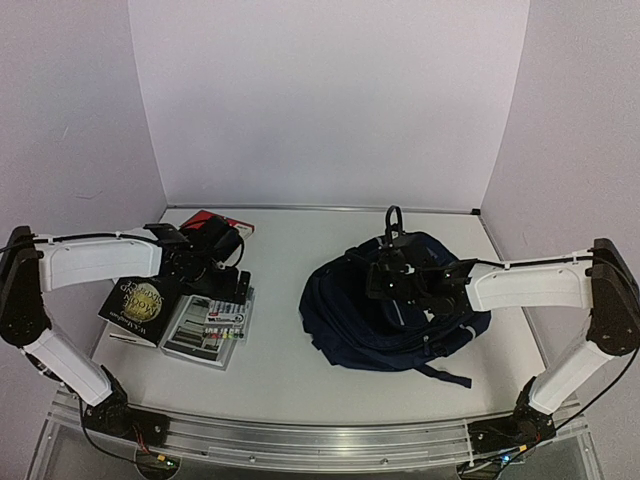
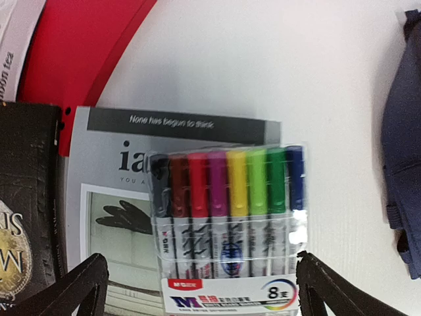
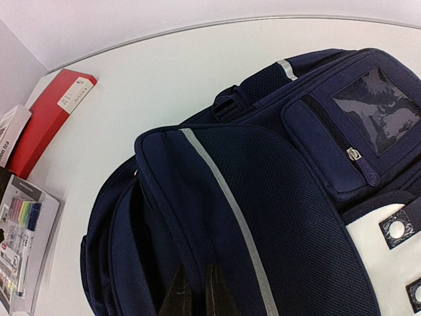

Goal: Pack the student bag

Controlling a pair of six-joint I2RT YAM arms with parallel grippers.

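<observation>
A clear pack of coloured markers [image 2: 227,217] lies over a grey book [image 2: 108,178] at the left of the table. Above it, my left gripper [image 1: 240,285] is open. In the left wrist view, the pack shows between its spread fingers, close to the right one, with a gap at the left one. The dark blue backpack [image 1: 365,340] lies on the right, its mouth facing left. My right gripper is shut on the edge of the backpack's opening, as seen in the right wrist view.
A black book [image 1: 140,308] lies left of the grey one. Behind them is a red box or folder [image 3: 49,115], with a white item [image 3: 12,135] beside it. The table [image 1: 275,290] between the books and the backpack is clear.
</observation>
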